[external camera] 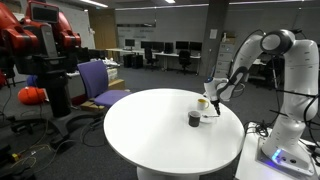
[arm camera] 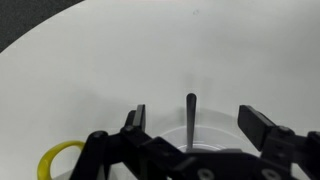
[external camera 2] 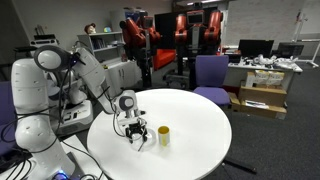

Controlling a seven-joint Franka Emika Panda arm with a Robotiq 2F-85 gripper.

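Note:
In the wrist view my gripper stands open, fingers wide apart. A thin utensil with a dark tip (arm camera: 191, 108) shows between them, its lower end hidden by the gripper. It rests over a pale round dish (arm camera: 215, 128), probably a plate or bowl. At the lower left is the yellow rim or handle (arm camera: 52, 158) of a mug. In exterior view 1 the gripper (external camera: 213, 105) hovers low over the table, beside the yellow mug (external camera: 202, 103) and behind the dark cup (external camera: 195, 118). The yellow mug (external camera 2: 163, 135) stands right of the gripper (external camera 2: 138, 130) in exterior view 2.
The round white table (external camera: 150, 128) is bare over most of its left side. A purple chair (external camera 2: 211, 75) stands past its edge, and cardboard boxes (external camera 2: 262, 92) lie on the floor behind.

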